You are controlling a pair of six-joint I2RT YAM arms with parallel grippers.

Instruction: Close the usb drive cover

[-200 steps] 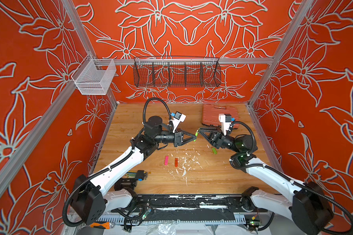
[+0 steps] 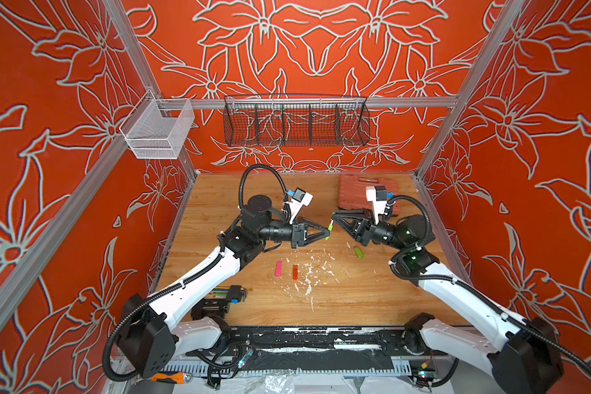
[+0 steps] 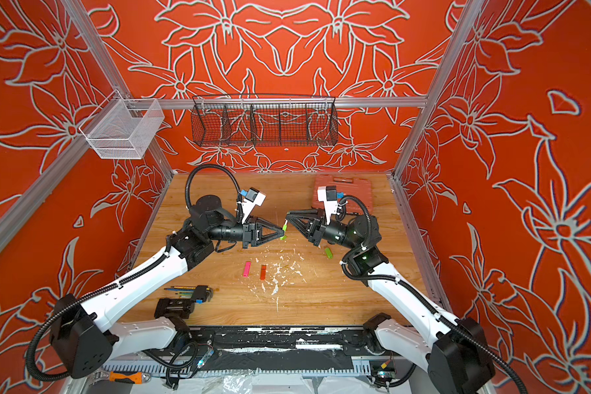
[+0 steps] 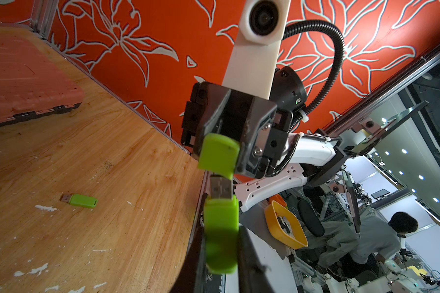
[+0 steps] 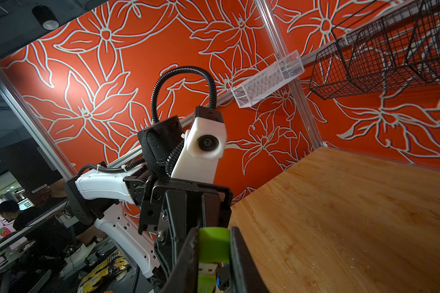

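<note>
In the centre of both top views my two grippers face each other above the table. My left gripper [image 2: 326, 231] has the green USB drive body [image 4: 221, 234] upright between its fingers, metal plug upward. My right gripper [image 2: 335, 216] is shut on the green cover, which sits just above the plug in the left wrist view, with bare metal showing between cover and body. A second green USB drive [image 4: 83, 200] lies on the table below.
A pink drive [image 2: 278, 268] and a red drive [image 2: 295, 272] lie on the table [image 2: 203, 203]. A red case [image 2: 364, 184] sits back right, tools [image 3: 191, 294] front left, and wire baskets [image 2: 295, 124] hang on the wall.
My right gripper has risen over the last second. The left arm looks nearly unmoved.
</note>
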